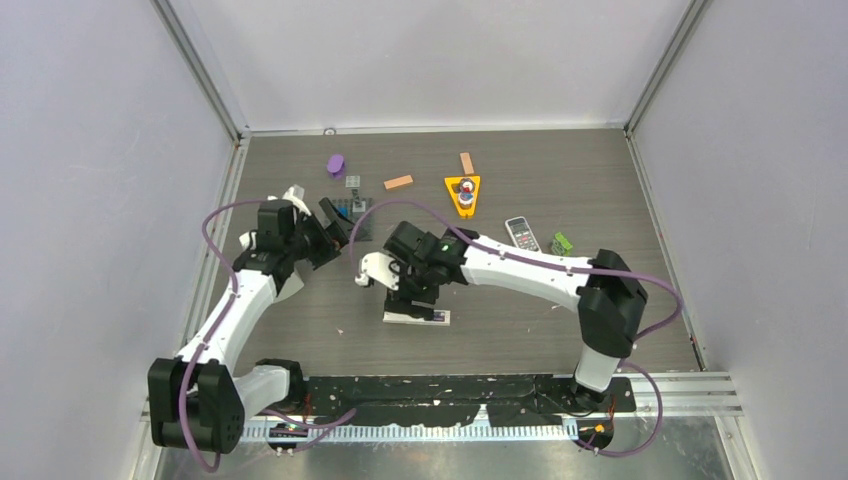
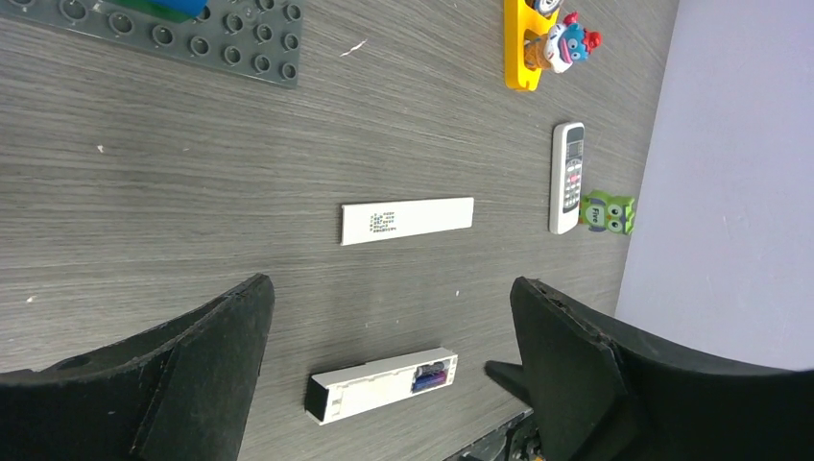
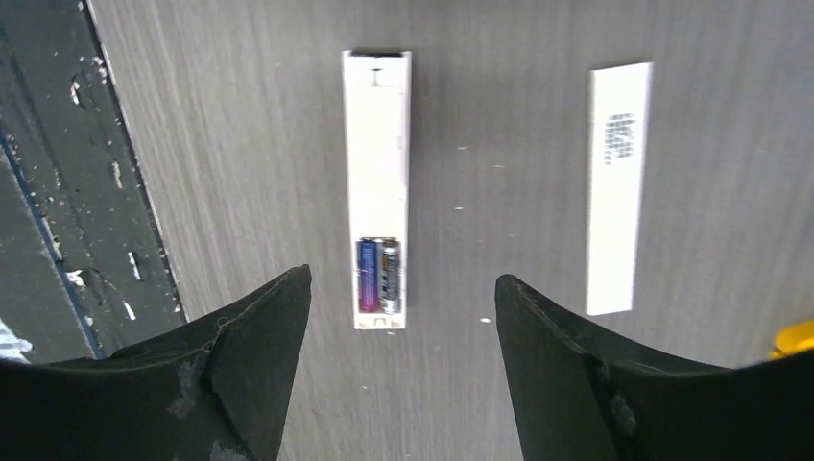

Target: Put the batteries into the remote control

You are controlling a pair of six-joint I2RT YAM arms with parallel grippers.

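A white remote body (image 3: 377, 154) lies on the table with its battery bay open; two batteries (image 3: 378, 274) sit in it side by side, one purple-blue, one dark and silver. Its long white cover lies separately, parallel to it, as the left wrist view (image 2: 407, 220) also shows. My right gripper hangs open above the remote, nothing between its fingers. My left gripper is held open at the left, over the table, also empty.
A grey building plate (image 2: 230, 43), a yellow toy (image 1: 462, 196), a calculator-like white remote (image 1: 523, 235) and a green owl block (image 1: 561, 243) stand around. Small blocks lie at the back. The front edge has a dark rail.
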